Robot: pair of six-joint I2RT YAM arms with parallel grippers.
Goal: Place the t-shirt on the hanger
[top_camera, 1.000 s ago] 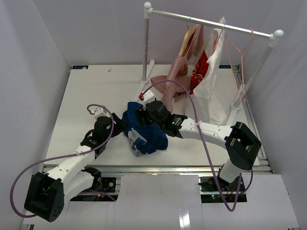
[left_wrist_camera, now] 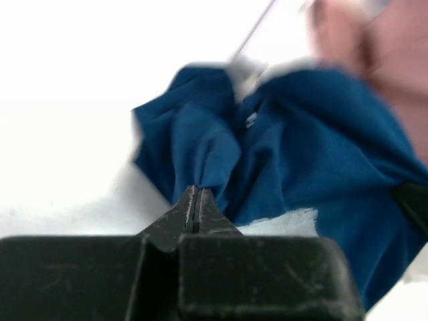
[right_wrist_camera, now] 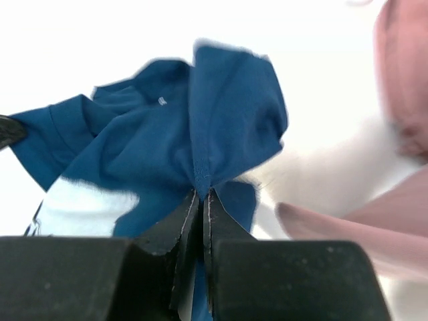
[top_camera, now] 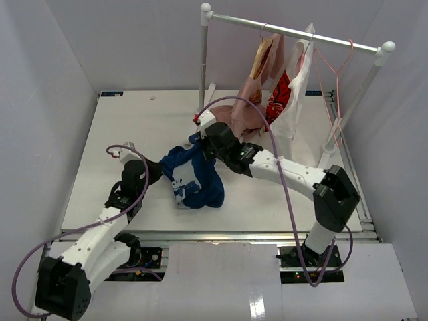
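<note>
A dark blue T-shirt with a white print [top_camera: 195, 180] is held up off the table between both arms in the top view. My left gripper [top_camera: 158, 167] is shut on its left part; in the left wrist view the blue cloth [left_wrist_camera: 287, 147] rises from the closed fingertips. My right gripper [top_camera: 206, 150] is shut on the upper right part, with a fold of shirt [right_wrist_camera: 227, 107] pinched between its fingers. An empty pink hanger [top_camera: 338, 77] hangs at the right end of the rail [top_camera: 294, 32].
Pink garments [top_camera: 247, 100] and a white garment with a red pattern [top_camera: 287, 120] hang from the white rack behind the right arm. The table's left part [top_camera: 107, 134] is bare.
Both grippers have lifted the shirt, the left moving leftward. The cloth's upper edge is raised and stretched between them, and its lower part has shifted left.
</note>
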